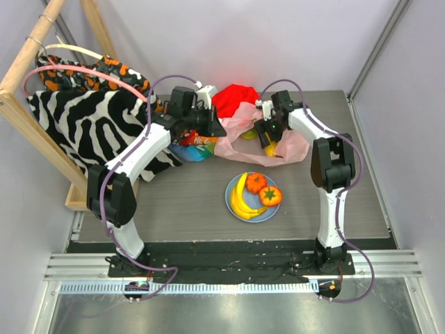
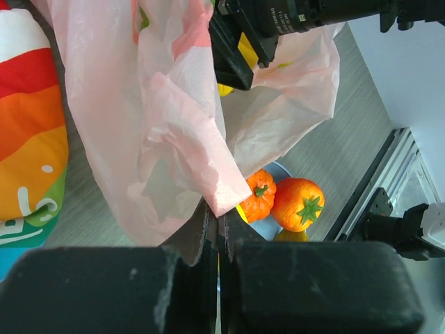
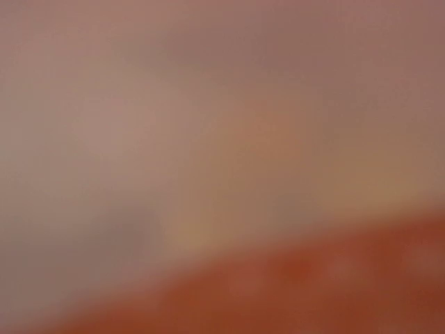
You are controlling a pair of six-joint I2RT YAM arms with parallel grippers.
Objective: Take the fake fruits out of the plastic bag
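Note:
The crumpled pink plastic bag (image 1: 236, 146) lies at the back, with yellow fruit (image 1: 271, 148) and a green-yellow one (image 1: 249, 133) inside. My right gripper (image 1: 263, 132) is down in the bag at the yellow fruit; its fingers cannot be made out, and its wrist view is blurred. My left gripper (image 1: 219, 129) is shut at the bag's left edge; in the left wrist view pink plastic (image 2: 222, 191) reaches its fingertips. A blue plate (image 1: 243, 216) holds bananas (image 1: 238, 198), a small orange pumpkin (image 1: 256, 182) and an orange tomato-like fruit (image 1: 270, 196).
Colourful cloth bags (image 1: 192, 152) lie at the back left and a red cloth at the back centre. Zebra-print bags (image 1: 90, 129) hang on a wooden rack (image 1: 49, 156). The table's front left and right edge are clear.

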